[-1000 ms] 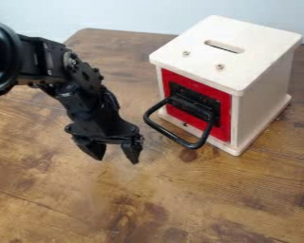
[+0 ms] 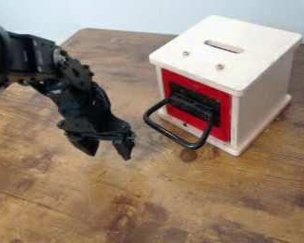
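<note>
A pale wooden box point(image 2: 254, 114) with a slotted top stands at the right of the camera view. Its red front panel point(image 2: 178, 70) carries a black fixture with a black loop handle point(image 2: 181, 140) sticking out toward the lower left. My black gripper point(image 2: 104, 146) hangs over the table left of the handle, apart from it, fingers pointing down and spread open, with nothing visible between them.
The brown wooden table point(image 2: 152, 204) is clear in front of the box and below the gripper. A pale wall point(image 2: 104, 13) runs behind the table.
My gripper has shifted a little to the left and slightly upward, away from the handle. The box and handle look unchanged.
</note>
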